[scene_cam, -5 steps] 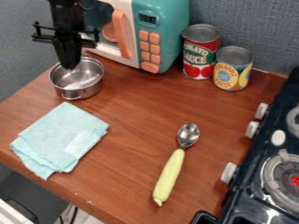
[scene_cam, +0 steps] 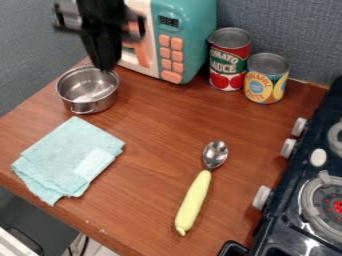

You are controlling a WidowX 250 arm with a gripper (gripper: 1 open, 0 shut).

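My gripper (scene_cam: 100,55) is a dark, motion-blurred shape at the upper left, above and beside the steel pot (scene_cam: 88,91), in front of the teal microwave (scene_cam: 187,45). Whether it is open or shut does not show. A folded light-blue cloth (scene_cam: 67,160) lies below the pot. A metal spoon with a pale yellow handle lies mid-right on the wooden table (scene_cam: 147,180).
A tomato sauce can (scene_cam: 227,62) and a yellow-labelled can (scene_cam: 265,80) stand at the back right. A black stove (scene_cam: 301,230) fills the right edge. The table's centre is clear.
My gripper moved slightly right and is blurred now. The objects on the table look unmoved.
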